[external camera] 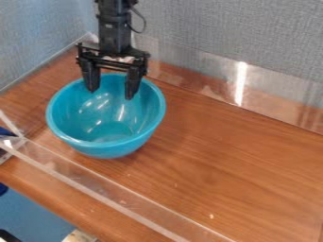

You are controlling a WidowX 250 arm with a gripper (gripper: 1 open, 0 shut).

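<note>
A turquoise bowl (pixel 106 129) rests on the wooden surface at the left of the view. My black gripper (pixel 111 83) hangs over the back part of the bowl, open, with its fingers pointing down at or just inside the far rim. Nothing shows between the fingers.
The wooden surface (pixel 228 170) is clear to the right of the bowl. Clear low panels (pixel 265 102) line the back and the front left edge, with grey textured walls behind. A small dark blue object (pixel 6 133) lies at the left edge.
</note>
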